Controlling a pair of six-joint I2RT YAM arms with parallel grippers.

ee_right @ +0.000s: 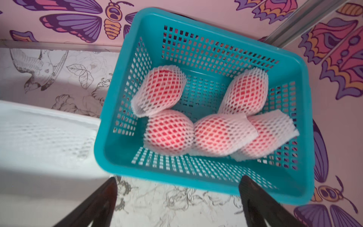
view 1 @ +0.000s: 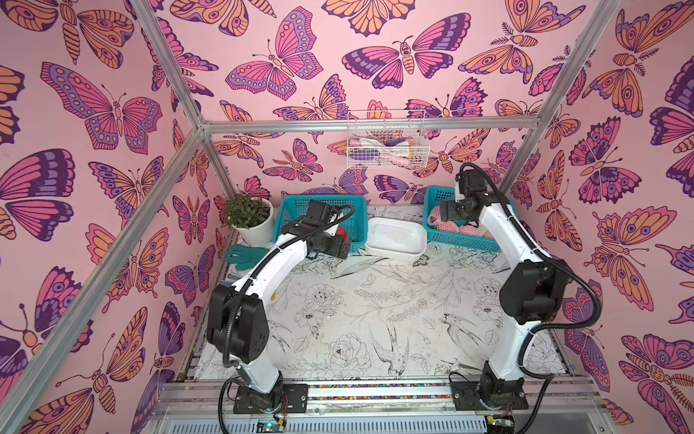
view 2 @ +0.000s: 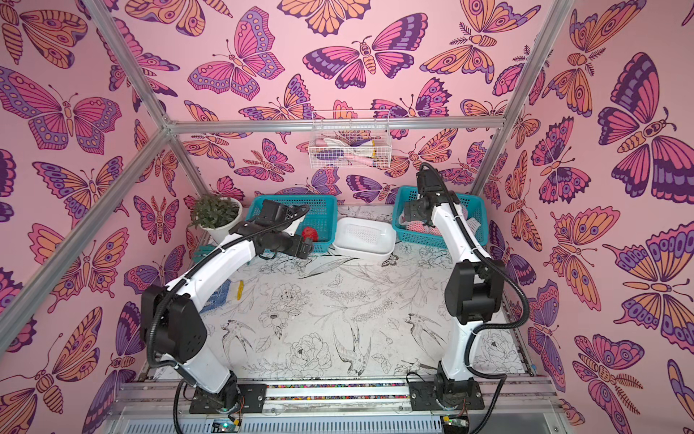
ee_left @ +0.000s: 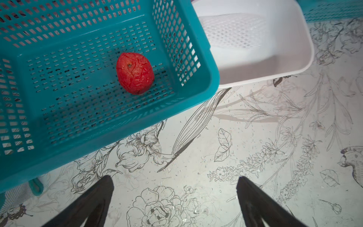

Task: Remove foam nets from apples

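One bare red apple point(ee_left: 135, 73) with wrinkled skin lies alone in the left teal basket point(ee_left: 113, 136). Over that basket's front edge my left gripper stands open, only tabletop between its fingers. In the right wrist view, several apples wearing white foam nets, among them a netted apple point(ee_right: 169, 132) at the near left, fill part of the right teal basket point(ee_right: 204, 179). My right gripper is open above the near side of this basket and touches none of them. Between the baskets stands an empty-looking white tray point(ee_left: 264, 73).
Left of the baskets are a potted plant point(view 1: 250, 219) and teal and blue gloves point(view 2: 214, 295). A wire rack point(view 1: 387, 153) hangs on the back wall. The tabletop's middle and front point(view 1: 376, 318) are clear.
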